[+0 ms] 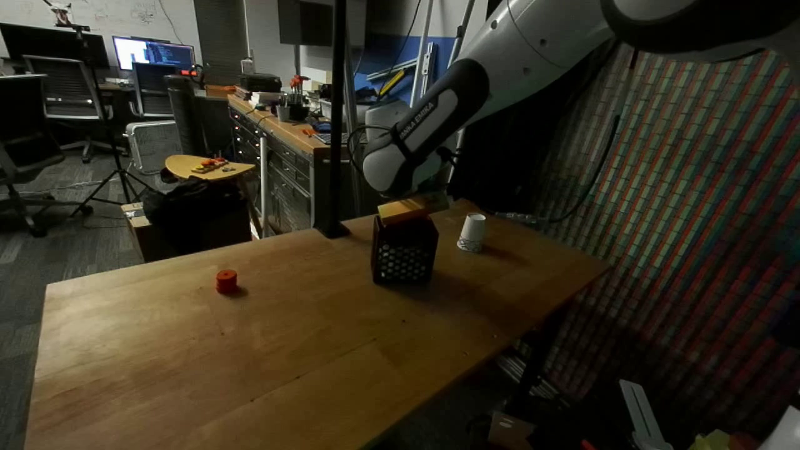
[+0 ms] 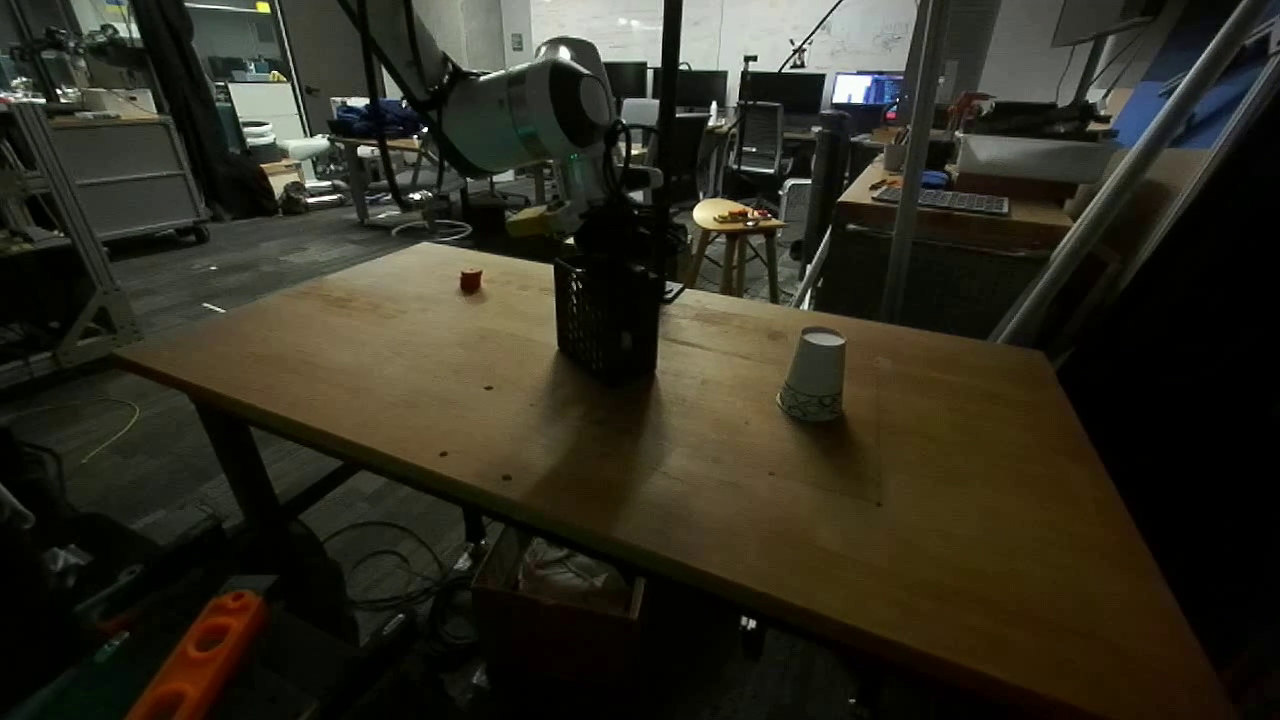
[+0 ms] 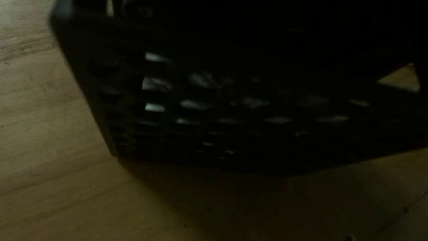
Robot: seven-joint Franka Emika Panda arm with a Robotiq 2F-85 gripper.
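The black perforated basket point(image 1: 403, 259) stands upright on the wooden table, its mouth covered by my lowered hand. My gripper point(image 2: 602, 246) reaches down into that basket. Its fingers are hidden by the basket wall and darkness; the fingers are shut on the basket's wall. Through the basket's holes, the wrist view shows pale patches of white tissue point(image 3: 202, 80). How much of the tissue rests on the basket's floor cannot be seen.
A white paper cup point(image 1: 472, 232) stands upside down to the basket's right in exterior view 1. Far to the left sits a small red cylinder point(image 1: 226, 281). The table's point(image 1: 247, 360) front and left areas are otherwise clear. A dark post point(image 1: 335, 150) rises at its back edge.
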